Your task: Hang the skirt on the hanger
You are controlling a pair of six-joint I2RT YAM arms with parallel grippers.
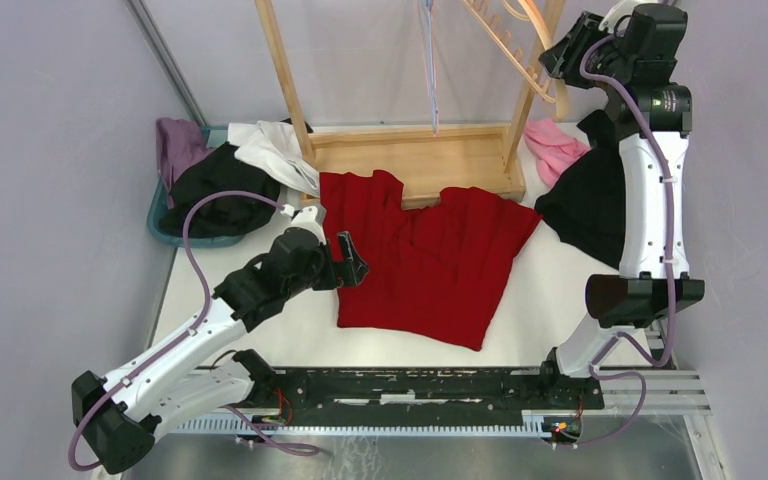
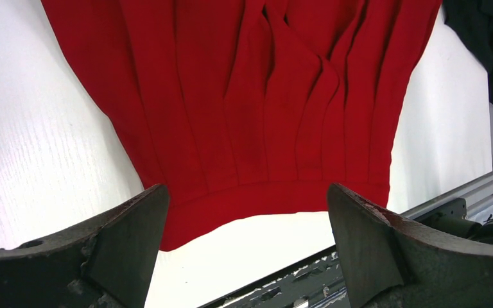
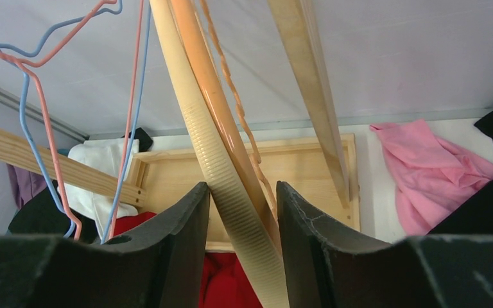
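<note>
The dark red pleated skirt [image 1: 430, 260] lies spread flat on the white table, its waistband [image 2: 250, 199] towards the front. Over its left side is my left gripper [image 1: 352, 262], open; in the left wrist view the fingers [image 2: 125, 237] are wide apart with no cloth between them. High at the back right is a wooden hanger [image 1: 508, 45] with a pegged bar. My right gripper has one finger on each side of this hanger [image 3: 221, 154], close against it. Whether they grip it firmly cannot be told.
Upright posts of a wooden rack [image 1: 290, 80] stand on a tray base [image 1: 415, 165] behind the skirt. A blue and pink hanger [image 3: 125, 122] hangs there. To the left is a teal basket [image 1: 158, 215] of clothes; pink cloth [image 1: 552, 150] and black cloth [image 1: 590, 205] lie right.
</note>
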